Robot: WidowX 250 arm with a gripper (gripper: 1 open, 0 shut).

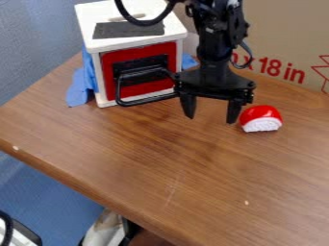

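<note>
My black gripper (210, 112) hangs over the back of the wooden table, its two fingers spread apart with nothing between them. Just right of it a red and white object (261, 118) lies on the table. Behind and left of the gripper stands a small white box (94, 15) with a red front and a black handle, crossed by a black cable.
Blue cloth (80, 83) lies by the box. A cardboard sheet (291, 34) with red lettering backs the table (141, 173), whose front and middle are clear. The table's left edge drops to a blue floor area.
</note>
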